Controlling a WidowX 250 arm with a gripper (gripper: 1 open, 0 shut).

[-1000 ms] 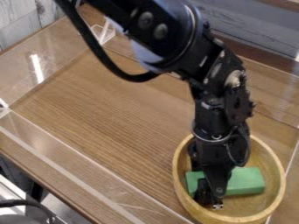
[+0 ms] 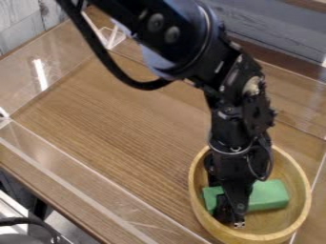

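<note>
The black gripper (image 2: 232, 195) reaches down into a round tan bowl (image 2: 292, 217) at the lower right. A green block (image 2: 265, 197) lies in the bowl, with the gripper's fingers at its left part. The gripper looks shut on the block, though the dark fingers partly hide where they meet it.
The wooden table (image 2: 114, 133) is bare to the left and behind the bowl. A low wall or ledge runs along the back. Black cables lie at the lower left, and a white object is at the upper left.
</note>
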